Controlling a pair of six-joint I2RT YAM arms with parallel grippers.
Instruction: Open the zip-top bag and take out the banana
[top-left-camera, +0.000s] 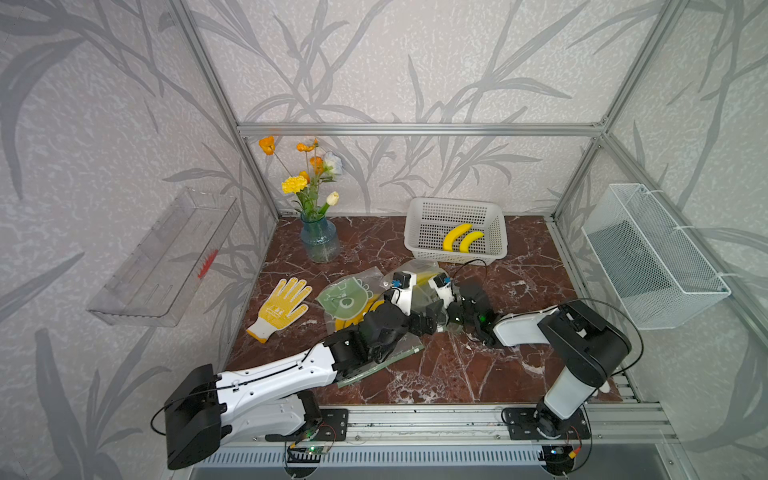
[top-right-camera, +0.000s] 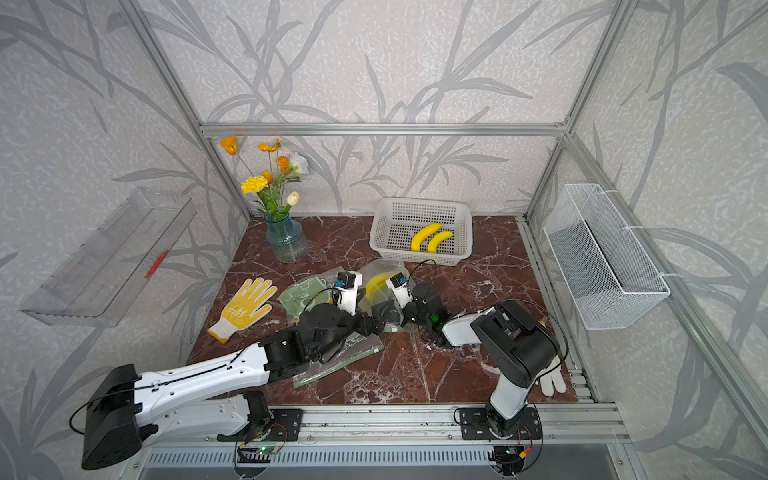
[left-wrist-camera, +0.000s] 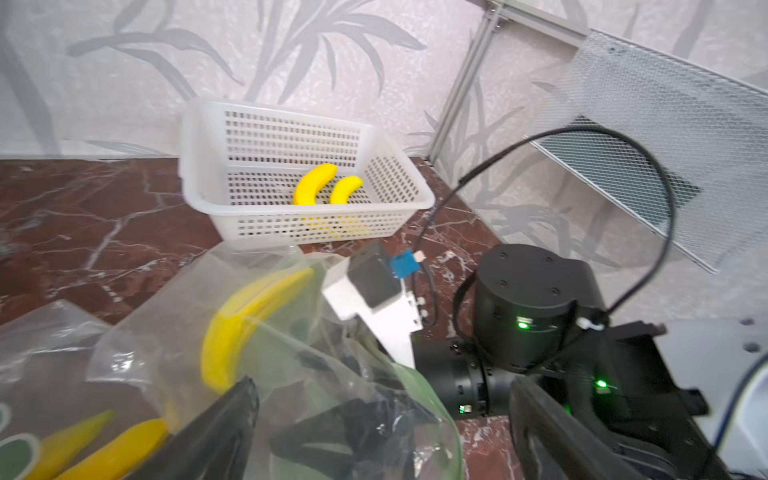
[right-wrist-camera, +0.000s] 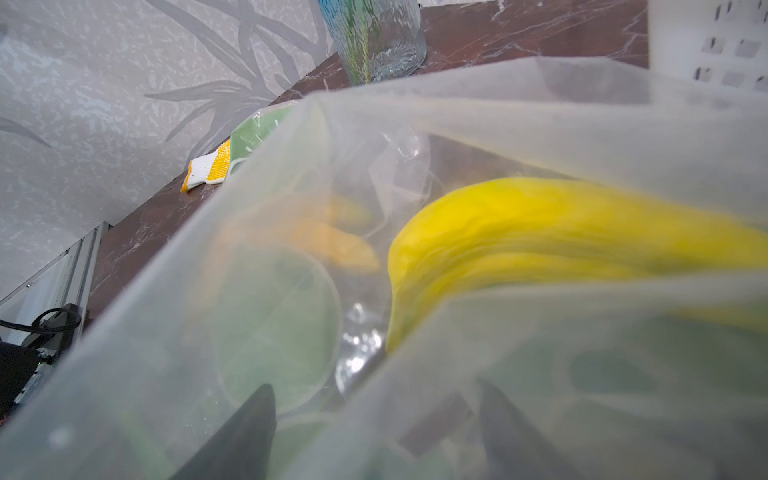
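A clear zip bag (left-wrist-camera: 168, 320) holding a yellow banana (left-wrist-camera: 256, 320) lies right of centre; its mouth, with a greenish edge, gapes toward the right arm. My right gripper is at that mouth, open, its fingers seen partly through cloudy film. In the right wrist view the banana (right-wrist-camera: 520, 224) is ahead and to the right, apart from the fingers. My left gripper stands open at the bag's near side, film visible between its fingers but not pinched. A second bag with a green print (top-left-camera: 344, 297) and several bananas lies to the left.
At the back stands a white basket (top-left-camera: 412, 240) with two bananas. A flower vase (top-left-camera: 320, 240) is back left, a yellow glove (top-left-camera: 280, 308) left. Wire basket (top-left-camera: 656, 256) hangs on the right wall. A white glove lies on the table front right.
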